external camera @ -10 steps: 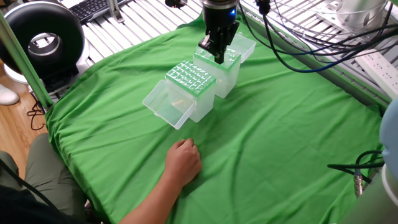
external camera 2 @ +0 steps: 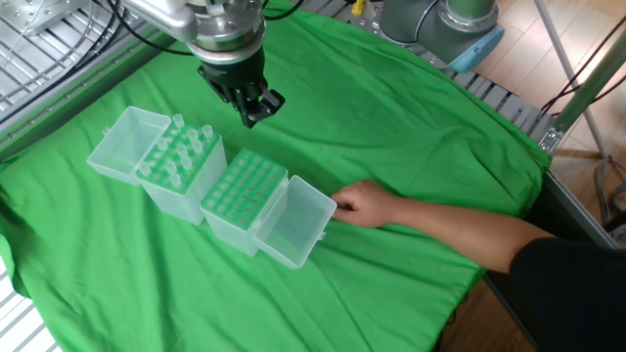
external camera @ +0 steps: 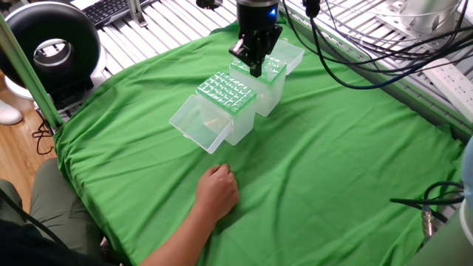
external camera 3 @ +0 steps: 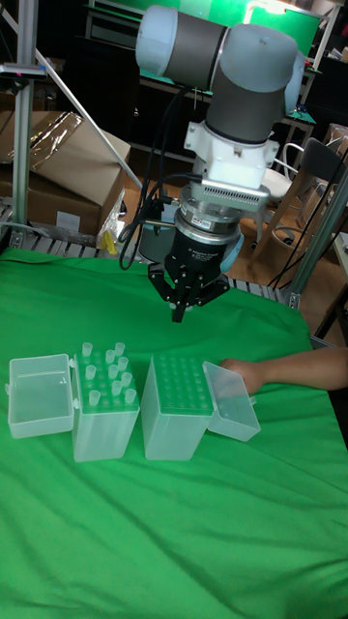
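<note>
Two translucent boxes with green hole-grid tops stand side by side on the green cloth. The rack with tips [external camera 2: 182, 164] carries several clear tips poking up from its holes. No tips stand up from the empty-looking rack [external camera 2: 243, 191], which is nearer the person's hand. Both hinged lids are open: the left lid [external camera 3: 41, 396] and the right lid [external camera 3: 234, 399] lean outward on opposite sides. My gripper [external camera 3: 179, 308] hangs above and behind the racks, tilted, its fingertips together. Nothing shows between them. In exterior view 1 the gripper [external camera: 256, 72] overlaps the farther rack [external camera: 272, 94], hiding part of its top.
A person's hand [external camera: 216, 191] rests on the cloth beside the right lid. Black cables [external camera: 347, 81] hang near the arm. Wide stretches of the green cloth [external camera: 332, 170] lie bare around the racks.
My gripper has shifted slightly left in exterior view 1 since about a second ago, and its fingers look turned a little differently now. The racks, lids and hand have not moved.
</note>
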